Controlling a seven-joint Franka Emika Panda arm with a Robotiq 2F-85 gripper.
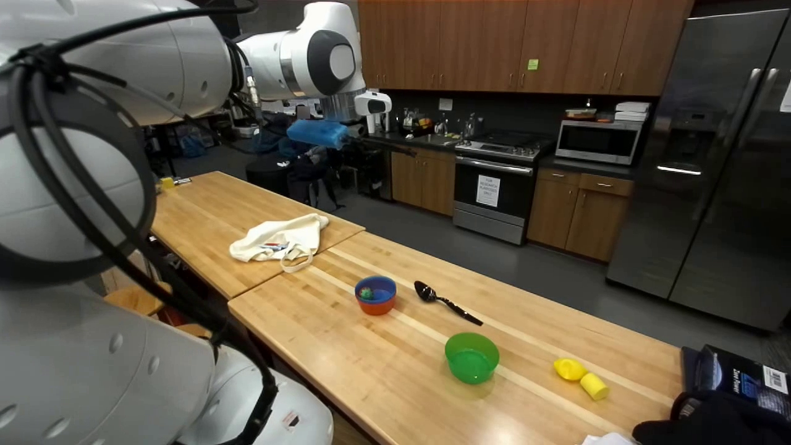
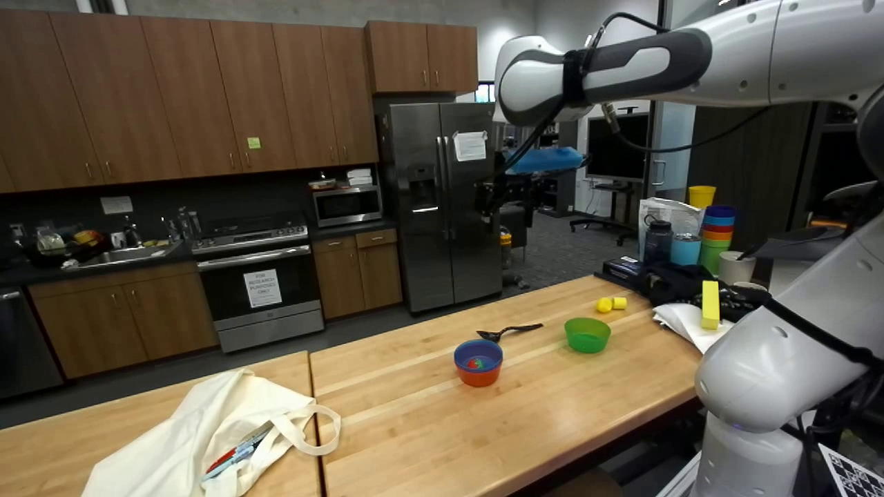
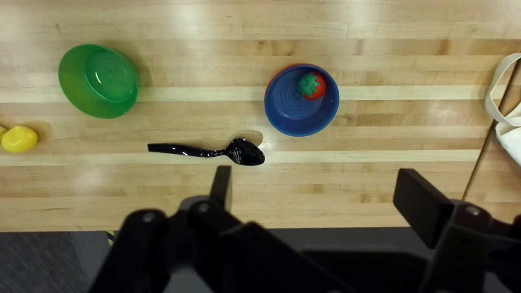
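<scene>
High above the table, my gripper stands open in the wrist view, its two black fingers wide apart and nothing between them. A red toy strawberry (image 3: 311, 86) with a green top lies inside a blue bowl (image 3: 288, 110). That bowl is nested in a red-orange bowl (image 2: 478, 377). Beside them lies a black spoon (image 3: 210, 151), flat on the wood. An empty green bowl (image 3: 75, 83) sits further along. Past it are a yellow lemon-like toy (image 1: 569, 368) and a short yellow cylinder (image 1: 594, 385).
A cream cloth bag (image 2: 190, 426) with pens showing lies across the table seam. Stacked cups (image 2: 717, 232), a dark bottle (image 2: 658, 241) and black items crowd the end near the robot base. Bare wood (image 2: 530, 422) surrounds the bowls.
</scene>
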